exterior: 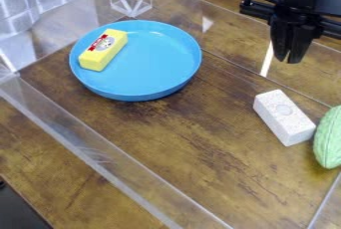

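The black gripper [288, 44] hangs at the top right, above a bare stretch of wooden table; whether its fingers are open or shut is hard to tell. Below it lie a white block [282, 116] with a faint round mark and, to the block's right, a green oblong object [329, 138], partly cut off by the frame's edge. A yellow box [103, 50] with a red label sits on a blue plate [154, 79] at the upper left.
The wooden table [160, 143] is clear in the middle and lower part. Transparent edges run along the left and bottom right. A white quilted cloth [40, 4] is at the top left.
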